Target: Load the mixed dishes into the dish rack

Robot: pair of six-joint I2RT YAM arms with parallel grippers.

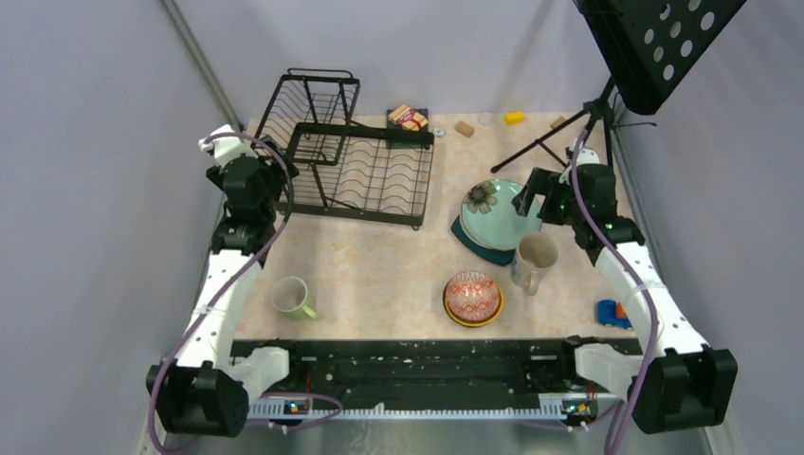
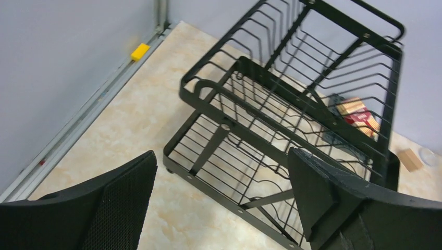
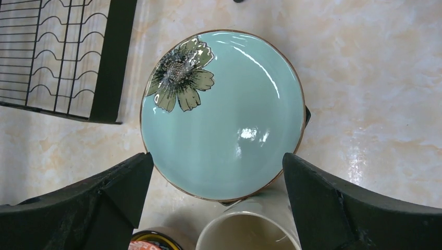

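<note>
The black two-tier dish rack (image 1: 376,216) (image 2: 208,108) stands at the back left. A light teal flowered plate (image 1: 502,216) (image 3: 224,130) lies on top of a stack of plates right of it. A grey mug (image 1: 531,261) (image 3: 245,219) stands below the plate, a green mug (image 1: 292,296) at front left, and a red patterned bowl on a yellow-rimmed dish (image 1: 472,294) at front centre. My left gripper is open and empty beside the rack's left end. My right gripper is open and empty above the plate.
Small blocks, a food packet (image 1: 408,118) and a yellow piece (image 1: 514,118) lie along the back. A black stand (image 1: 654,47) occupies the back right, with a blue toy (image 1: 607,313) at front right. The front centre-left table is clear.
</note>
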